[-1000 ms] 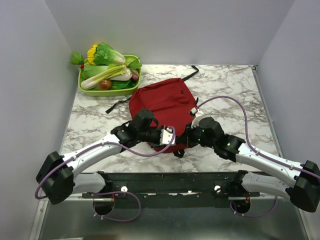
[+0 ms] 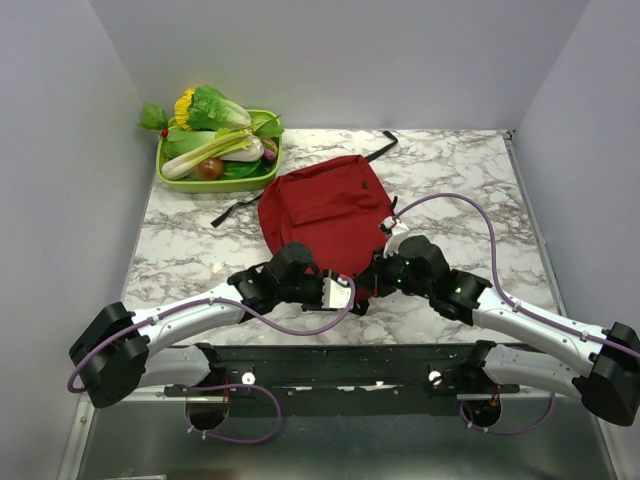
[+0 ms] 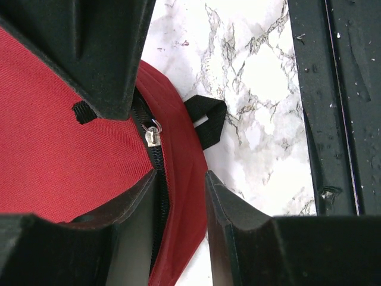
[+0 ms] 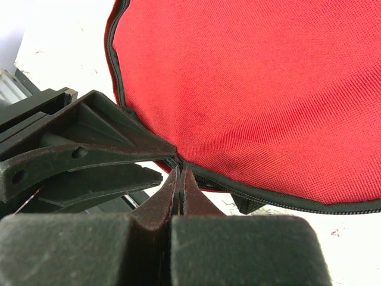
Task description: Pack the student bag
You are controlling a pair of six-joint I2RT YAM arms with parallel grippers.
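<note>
The red bag [image 2: 335, 200] lies flat in the middle of the table. Its near edge is partly hidden beneath both grippers in the top view. In the left wrist view, my left gripper is open, and the red edge with its black zipper and metal zipper pull [image 3: 153, 136] runs between its fingertips. My right gripper is shut with its tips at the zippered rim in the right wrist view; whether it pinches the rim I cannot tell. The left gripper's fingers [image 4: 128, 140] come in from the left, close to those tips.
A green basket [image 2: 218, 185] of toy vegetables stands at the back left. The bag's black straps [image 2: 385, 148] stick out at its far end and side. White marble-patterned table [image 2: 480, 200] is free on the right. A dark bar [image 2: 300, 360] borders the front.
My left gripper has moved toward the front edge of the table, down along the bag's near side. The right arm and the basket look unmoved.
</note>
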